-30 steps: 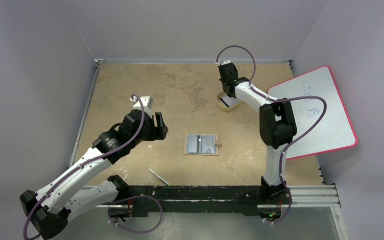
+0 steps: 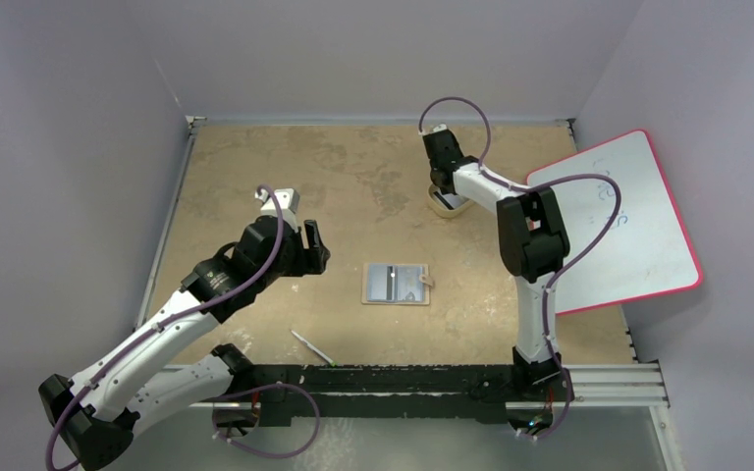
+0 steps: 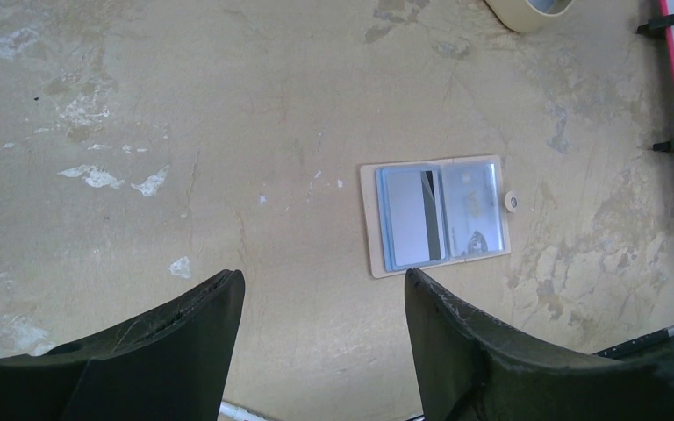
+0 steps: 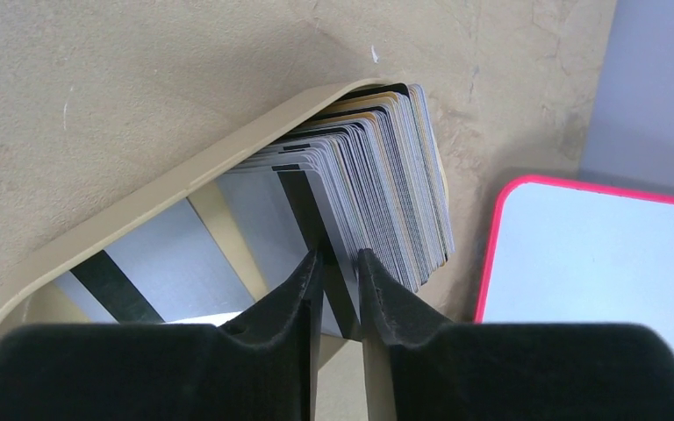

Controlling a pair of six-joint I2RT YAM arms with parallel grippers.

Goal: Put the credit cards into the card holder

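A beige box (image 4: 167,181) of credit cards (image 4: 377,175) lies at the back right, partly hidden under my right arm in the top view. My right gripper is down in it, its narrowly spaced fingertips at the front card of the stack; whether that card is pinched is unclear. The card holder (image 3: 469,210), a flat open case with clear sleeves and a striped card in its left side, lies at the table's middle front. My left gripper hangs open left of it, nothing between its fingers.
A red-edged whiteboard (image 2: 614,226) fills the right side of the table. A white pen (image 2: 312,348) lies near the front edge. The back left of the table is clear.
Over the last second my right arm has moved slightly left and down over the box of cards. The left arm has stayed still.
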